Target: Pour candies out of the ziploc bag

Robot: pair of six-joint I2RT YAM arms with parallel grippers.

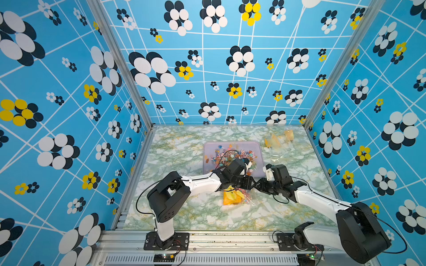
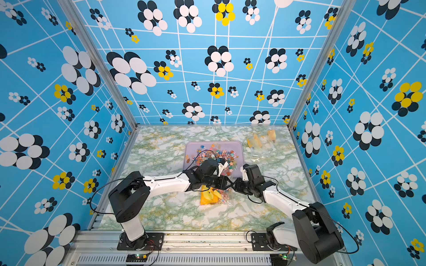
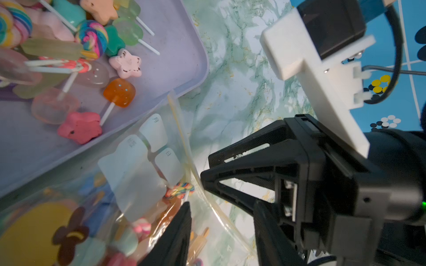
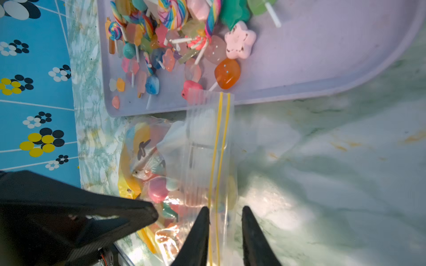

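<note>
A ziploc bag of candies point(image 1: 233, 196) with orange-yellow print lies in front of the lilac tray, under both grippers. Its zip strip with yellow lines point(image 4: 217, 155) stands out in the right wrist view. My left gripper point(image 1: 248, 182) and right gripper point(image 1: 259, 184) nearly meet above the bag. In the left wrist view my left gripper has its fingers parted at the bag's clear top edge, with the other gripper's black fingers close by. My right gripper has its fingertips parted at either side of the zip strip.
The lilac tray point(image 1: 213, 155) behind the bag holds many loose candies and lollipops. Clear and yellowish plastic bags point(image 1: 277, 139) lie at the back right. The marble table point(image 1: 168, 146) is clear on the left.
</note>
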